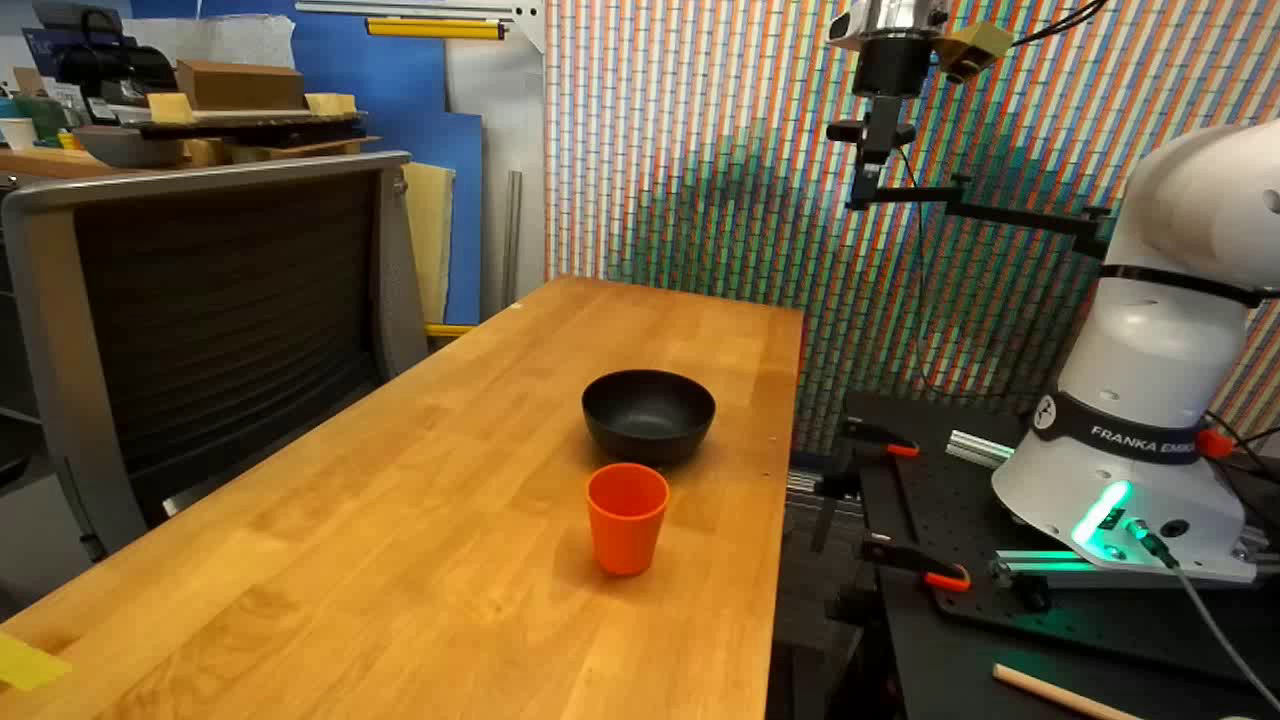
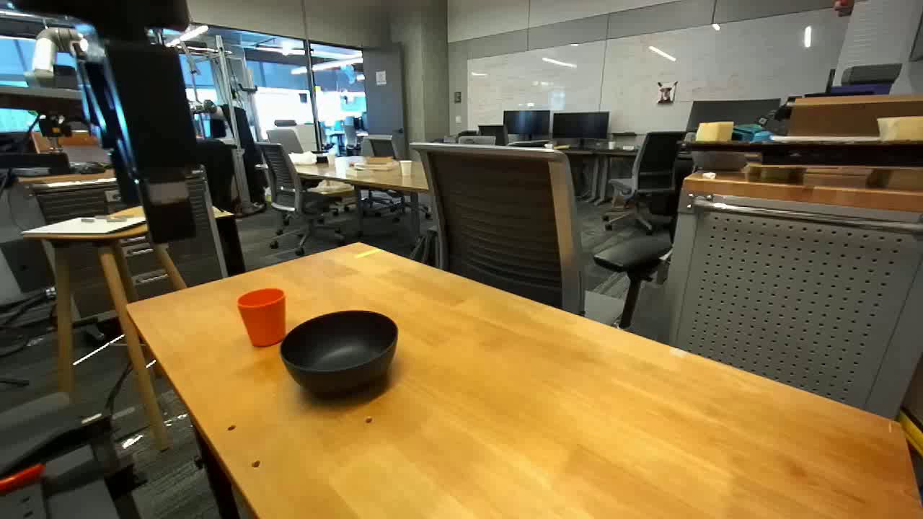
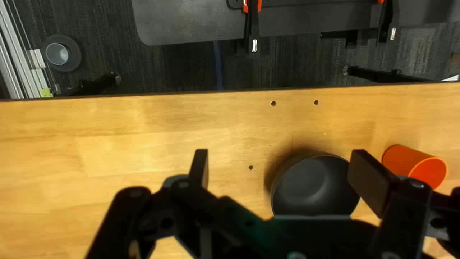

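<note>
An orange cup [image 1: 626, 526] stands upright on the wooden table, close beside a round black bowl [image 1: 649, 416]. The second exterior view shows the cup [image 2: 262, 317] to the left of the bowl [image 2: 339, 350], whose inside looks empty. High above the table, my gripper is open with nothing between its fingers. From the wrist, the bowl [image 3: 313, 183] lies below and partly behind the right finger [image 3: 371, 181], and the cup [image 3: 407, 163] is farther right. Part of the bowl is hidden by the gripper body.
The wooden table [image 1: 456, 516] is otherwise mostly bare. An office chair [image 1: 228, 300] stands along its far side. A gap separates the table from the black robot stand [image 1: 960, 648], where clamps [image 1: 918, 562] stick out.
</note>
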